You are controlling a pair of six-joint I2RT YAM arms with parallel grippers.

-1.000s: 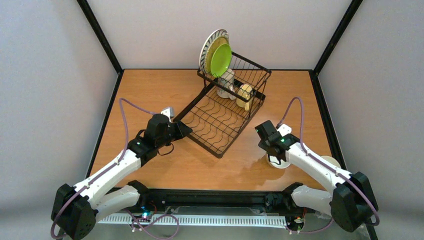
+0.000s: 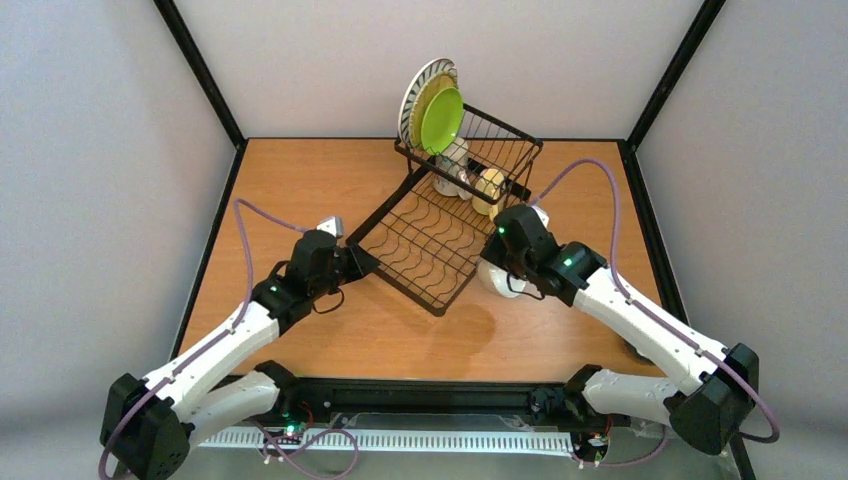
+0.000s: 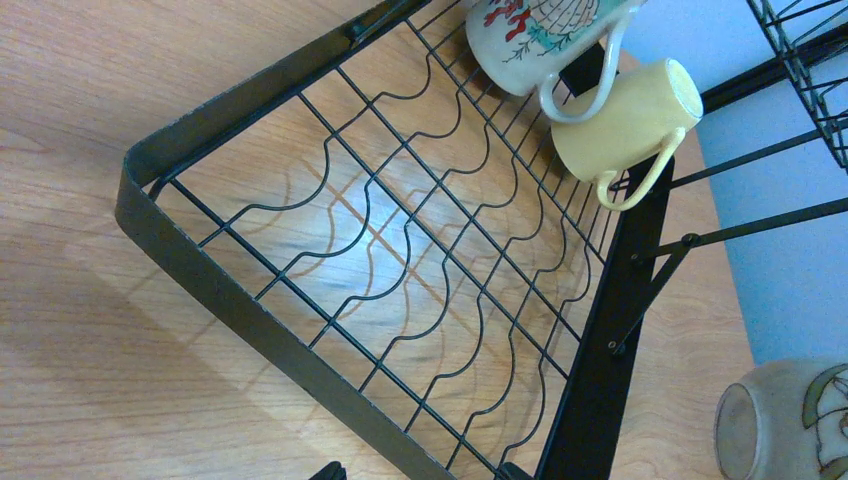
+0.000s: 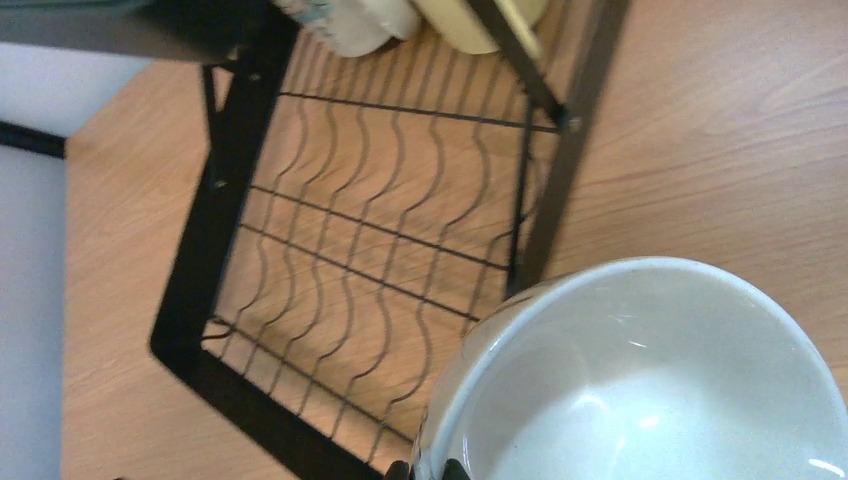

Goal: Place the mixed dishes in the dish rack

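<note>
The black two-tier dish rack [image 2: 440,304] stands in the middle of the table. Pinched by its rim, a white bowl [image 4: 640,380] is held in my right gripper, shut on it. From above, this bowl [image 2: 497,280] hangs beside the rack's right edge, its shadow apart on the table. In the left wrist view its patterned outside [image 3: 780,425] appears at lower right. My left gripper is part open and empty over the rack's front-left side. A yellow mug [image 3: 625,125] and a patterned mug [image 3: 545,40] occupy the lower tier's back.
On the upper tier, a green plate [image 2: 442,121], a yellowish plate [image 2: 419,112] and a dark-rimmed white plate [image 2: 408,106] lean upright at the left. The lower tier's front wires [image 3: 400,290] are bare. Open table lies in front of the rack.
My right gripper has carried the bowl leftward and away from the table's front, up to the rack's right side. The left arm has barely shifted. Dishes in the rack look unmoved.
</note>
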